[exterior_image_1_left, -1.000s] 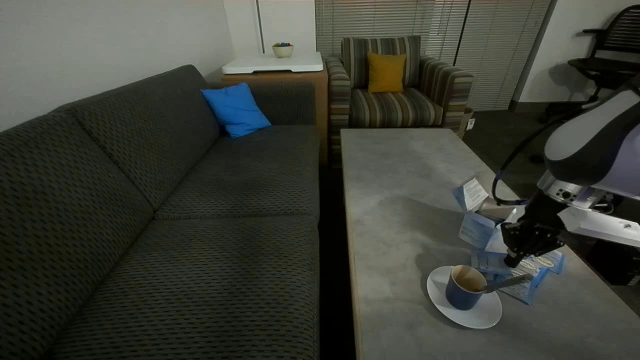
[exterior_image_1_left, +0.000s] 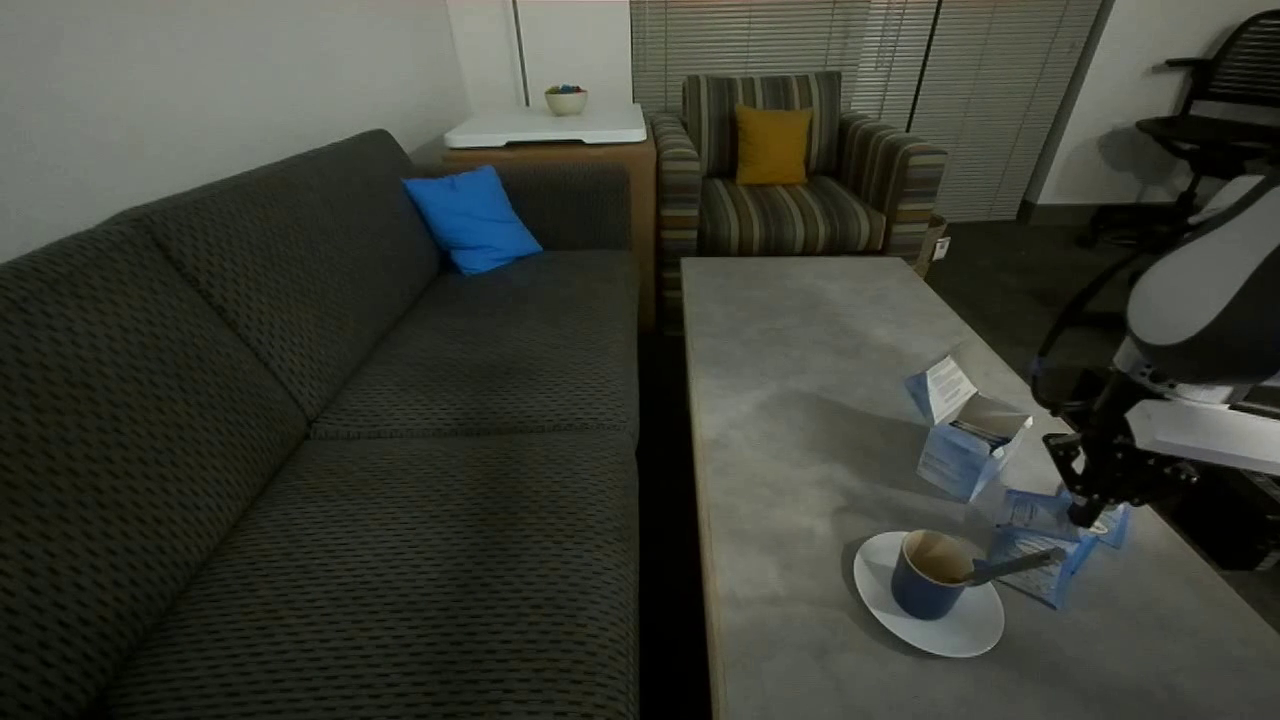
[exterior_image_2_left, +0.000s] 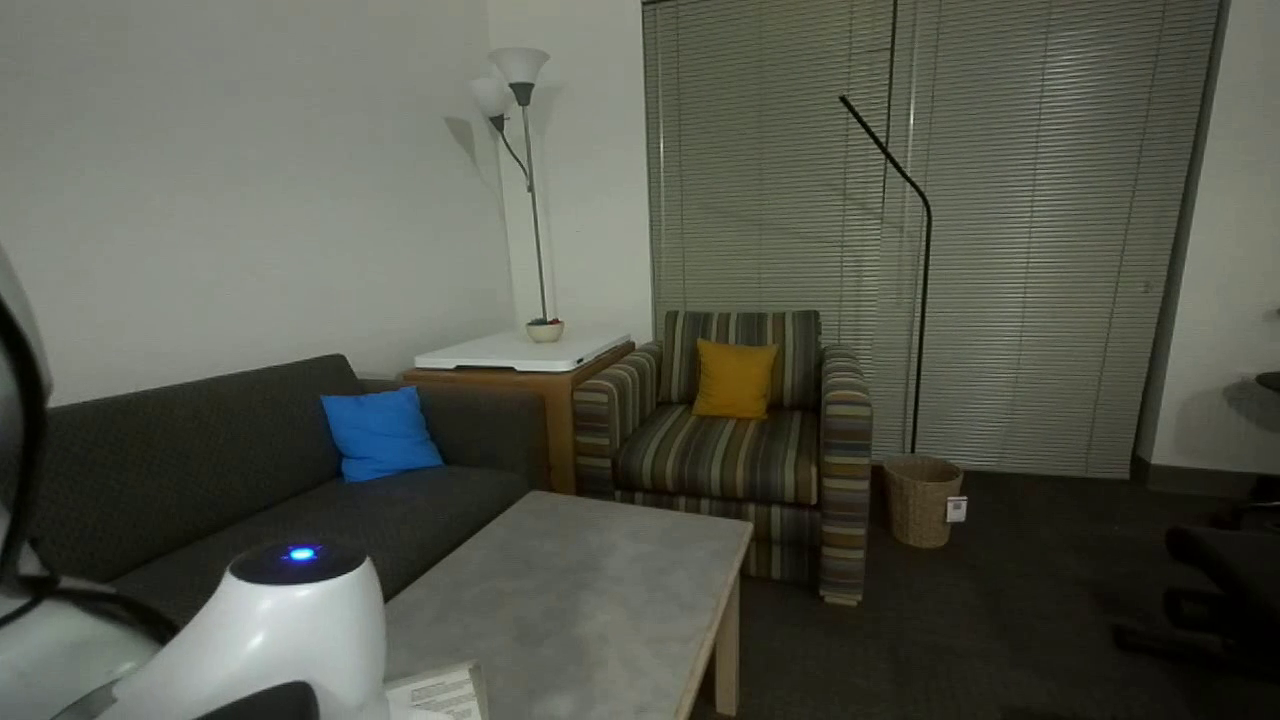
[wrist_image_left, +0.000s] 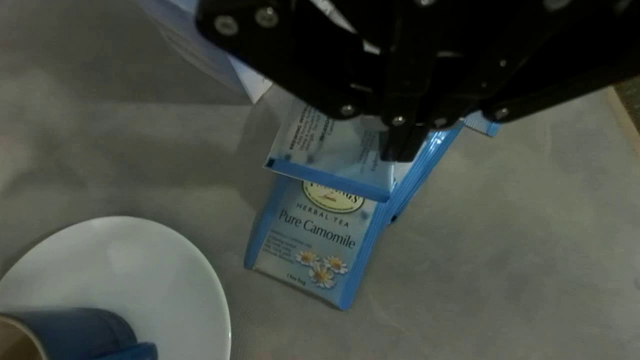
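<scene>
My gripper is shut on the right part of a blue and white tea packet (wrist_image_left: 336, 150), which lies back side up in the wrist view. Beneath that packet shows another, a Pure Camomile tea packet (wrist_image_left: 312, 240), flat on the table. Exterior view 1 has my gripper (exterior_image_1_left: 1083, 516) low over the small heap, with the held packet (exterior_image_1_left: 1038, 514) reaching out to its left. I cannot tell whether the held packet touches those below. More packet edges (wrist_image_left: 426, 174) show behind the fingertips, partly covered by the gripper.
An opened blue and white box (exterior_image_1_left: 956, 462) stands behind the packets. To their left, a blue cup (exterior_image_1_left: 921, 594) sits on a white saucer (exterior_image_1_left: 882, 606), a grey handle sticking out rightward. The far part of the grey table (exterior_image_1_left: 792, 312) is clear.
My gripper has moved to the right in exterior view 1, and the tea packet has shifted right with it. More of the open box now shows. Cup and saucer are unmoved.
</scene>
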